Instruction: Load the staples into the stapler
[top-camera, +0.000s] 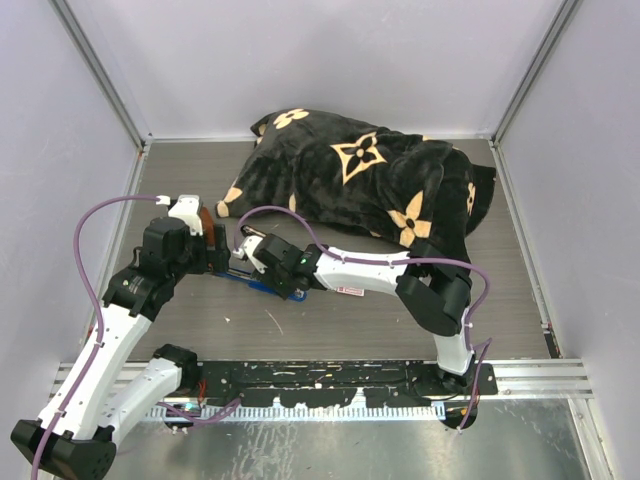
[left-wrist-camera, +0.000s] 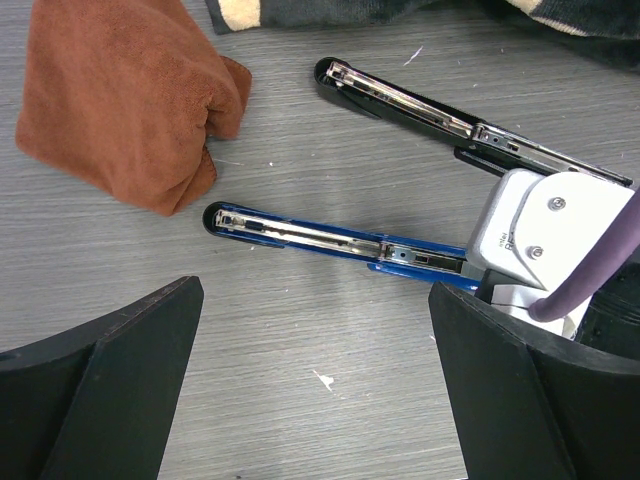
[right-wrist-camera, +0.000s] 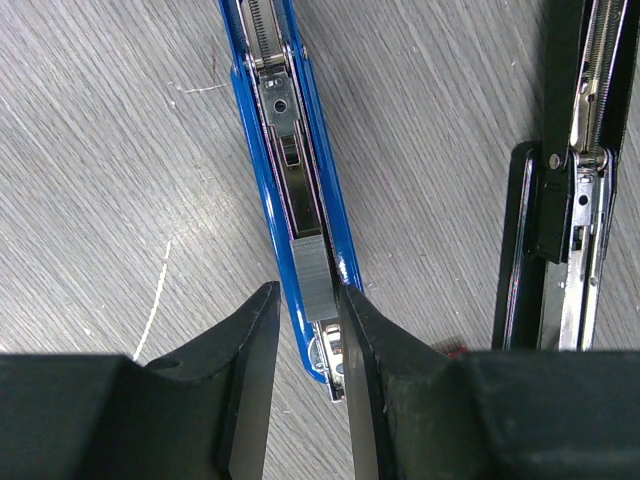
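Observation:
The blue stapler (left-wrist-camera: 340, 238) lies opened out flat on the table, its metal magazine facing up. In the right wrist view a grey strip of staples (right-wrist-camera: 314, 278) sits in the channel near the stapler's end. My right gripper is open, its two fingertips apart on either side of the strip; whether they touch it I cannot tell. At the left, my left gripper stands open above the table, with nothing between its fingers. From above, the right hand (top-camera: 275, 262) covers much of the stapler.
A second, black stapler (left-wrist-camera: 420, 110) lies opened out behind the blue one. A brown cloth (left-wrist-camera: 125, 100) is at the back left, and a dark patterned blanket (top-camera: 340, 175) fills the back. A small red-and-white box (top-camera: 350, 291) lies to the right. The front table is clear.

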